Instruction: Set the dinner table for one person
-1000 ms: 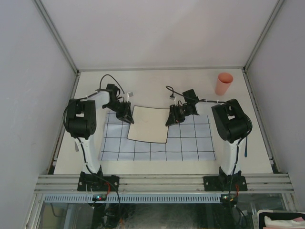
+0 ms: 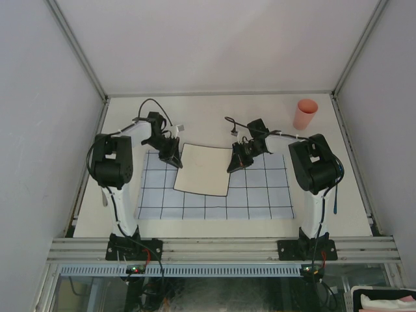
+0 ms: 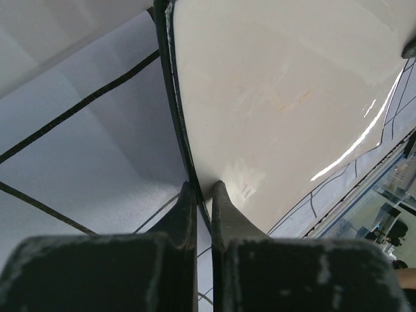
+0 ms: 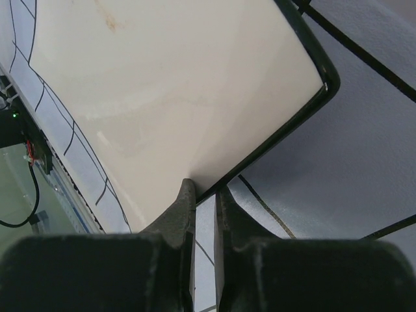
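Note:
A square cream plate with a dark rim (image 2: 205, 170) is over the middle of the white, black-lined placemat (image 2: 268, 195), turned slightly. My left gripper (image 2: 178, 166) is shut on the plate's left edge; in the left wrist view its fingertips (image 3: 221, 195) pinch the dark rim. On the opposite side, my right gripper (image 2: 229, 171) is shut on the right edge, one fingertip (image 4: 187, 190) lying against the cream face. Whether the plate touches the mat or hangs just above it, I cannot tell. A pink cup (image 2: 305, 114) stands at the back right.
A thin blue utensil (image 2: 335, 200) lies at the far right, beside the right arm. Part of a pale utensil (image 2: 104, 197) shows by the left arm. Bare table surrounds the mat, and frame rails bound it.
Hardly anything differs. The plate and both grippers keep almost the same place, with only a very slight shift of the arms.

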